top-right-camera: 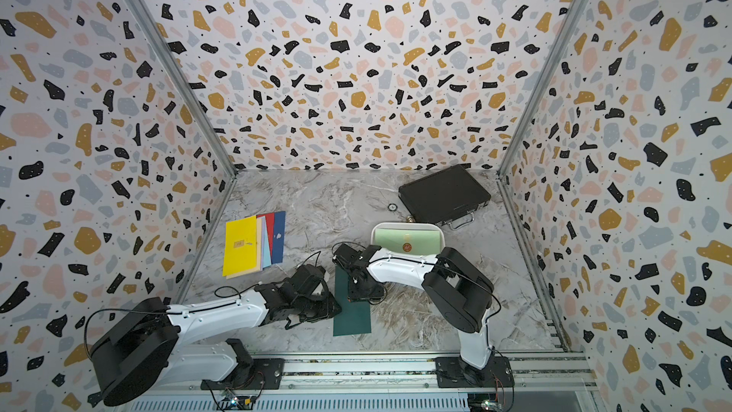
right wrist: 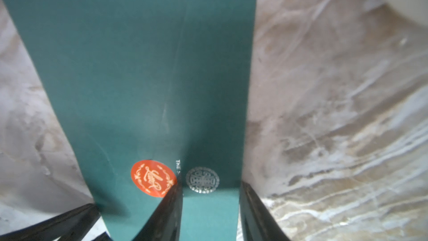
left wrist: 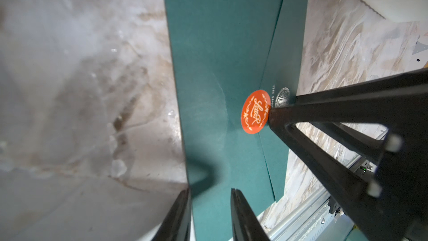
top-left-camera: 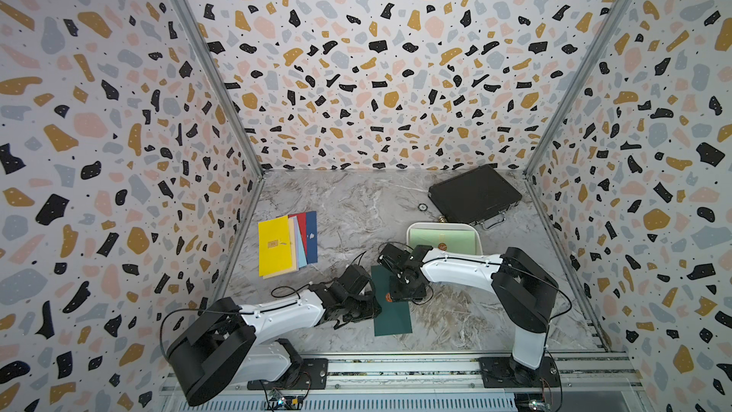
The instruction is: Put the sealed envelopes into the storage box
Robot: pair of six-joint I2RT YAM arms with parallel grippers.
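A dark green envelope with an orange-red seal lies on the marble table between the arms. At its left edge sits my left gripper; its fingers stand slightly apart with that edge passing between the tips, and whether they grip it is unclear. My right gripper is part open over the envelope's right edge. One of its fingers is over the green paper, and the edge runs near the other. The white storage box stands behind the right arm, a light green sealed envelope inside.
Several overlapping envelopes lie at left: yellow, pale ones, red and blue. A black briefcase rests at back right, near a small round object. The table's back middle is clear.
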